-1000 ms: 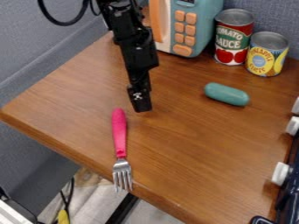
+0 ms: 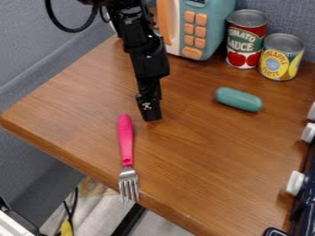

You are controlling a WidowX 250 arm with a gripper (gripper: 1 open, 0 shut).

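My gripper (image 2: pixel 150 109) hangs from the black arm over the middle of the wooden table, low near the surface. Whether its fingers are open or shut is hard to make out. A pink-handled fork (image 2: pixel 125 147) lies below and left of it, tines toward the front edge. A teal cylindrical object (image 2: pixel 239 99) lies to the right of the gripper.
A toy microwave (image 2: pixel 194 28) stands at the back, beside a red-labelled can (image 2: pixel 244 41) and a yellow-labelled can (image 2: pixel 279 60). A dark appliance with white knobs (image 2: pixel 301 194) is at the right edge. The table's (image 2: pixel 62 111) left part is clear.
My gripper has shifted very slightly. The objects on the table are unmoved.
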